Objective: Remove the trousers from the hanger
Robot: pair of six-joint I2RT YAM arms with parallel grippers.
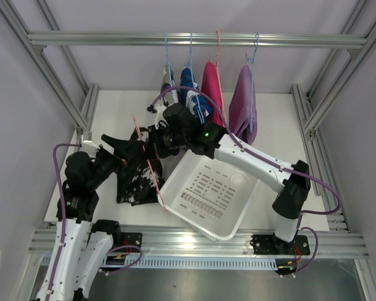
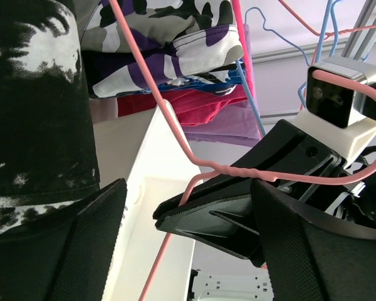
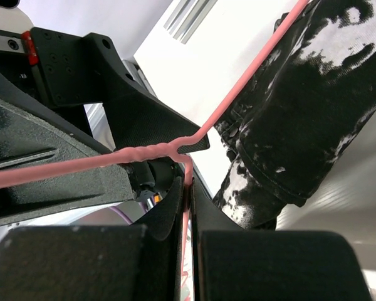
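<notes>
The pink hanger (image 1: 151, 175) is upright with the black-and-white patterned trousers (image 1: 135, 188), which hang folded over its bar, left of the white basket. My right gripper is shut on the thin hanger wire, seen in the right wrist view. My left gripper stands part open around the hanger's twisted neck area, its fingers either side of the wire in the left wrist view, with the right gripper's black finger just beyond. The trousers are still looped on the hanger.
The white basket (image 1: 232, 200) sits front centre-right. Several garments (image 1: 241, 106) hang on hangers from the rail (image 1: 113, 39) at the back, close beside the right arm. Bare white board shows at the left and right.
</notes>
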